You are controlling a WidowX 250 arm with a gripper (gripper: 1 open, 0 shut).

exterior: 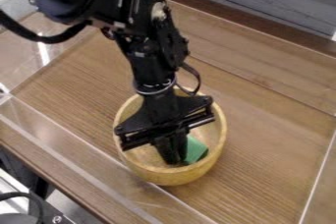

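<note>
A light yellow round bowl (pixel 178 174) sits on the wooden table near its front. My black gripper (pixel 171 147) is down inside the bowl, its fingers largely hidden by the housing. A green block (pixel 196 149) lies in the bowl at the right side of the fingers, partly covered by them. Whether anything is between the fingertips cannot be seen clearly.
The table (pixel 269 130) is clear to the right and behind the bowl. A pale wall runs along the back. Cables and a black part show at the lower left, beyond the table's front edge.
</note>
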